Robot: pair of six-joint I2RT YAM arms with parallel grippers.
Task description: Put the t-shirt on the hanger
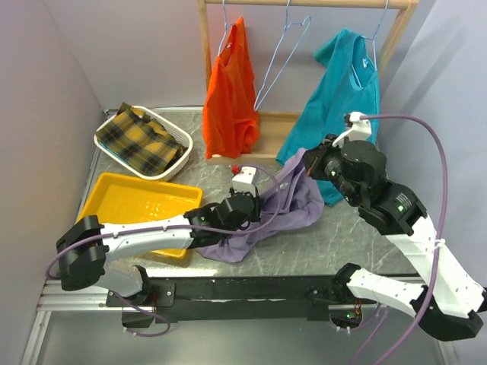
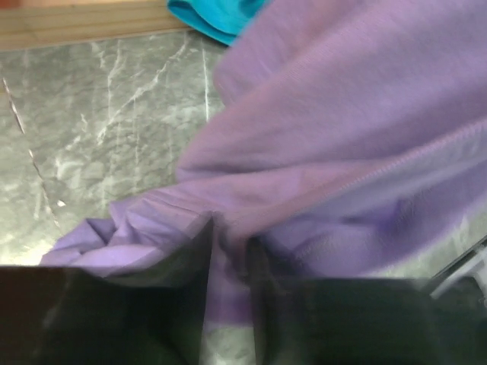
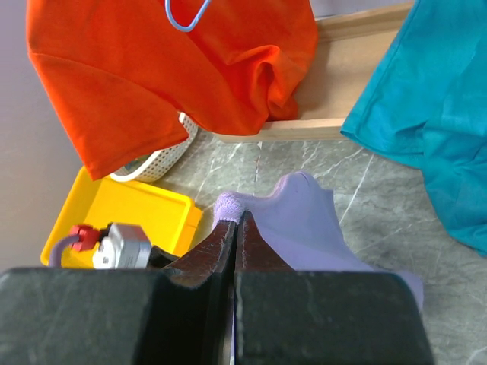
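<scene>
The purple t-shirt (image 1: pixel 300 205) lies bunched on the grey table, one part lifted toward my right gripper (image 1: pixel 308 165). That gripper is shut, and in the right wrist view its tips (image 3: pixel 245 219) pinch a raised edge of the purple cloth (image 3: pixel 293 220). My left gripper is blurred and partly open, with a fold of the shirt (image 2: pixel 304 198) running between its fingers. Between the orange and teal shirts, an empty blue hanger (image 1: pixel 278 55) hangs on the wooden rail (image 1: pixel 319 3).
An orange shirt (image 1: pixel 230 95) hangs left and a teal shirt (image 1: pixel 335 103) right on the rack. A white basket (image 1: pixel 183 137) with plaid cloth (image 1: pixel 144 141) and a yellow bin (image 1: pixel 137 205) stand at left. Bare table (image 1: pixel 358 243) shows at front right.
</scene>
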